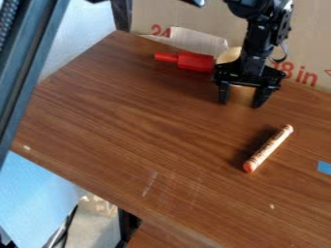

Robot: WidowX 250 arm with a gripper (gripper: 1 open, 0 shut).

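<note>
My black gripper (242,97) hangs at the back right of the wooden table, its two fingers apart and pointing down, with nothing visible between the fingertips. A pale, rounded yellowish object behind it is partly hidden by the gripper. A red cylindrical object (195,61) with a short handle lies at the back, left of the gripper. A white tube with orange ends and print (269,148) lies on the table at the right, in front of the gripper and apart from it.
A cardboard sheet (181,15) stands along the back edge. A small blue tape patch (324,167) is at the right. The middle and left of the tabletop are clear. A metal frame (26,58) runs along the left of the view.
</note>
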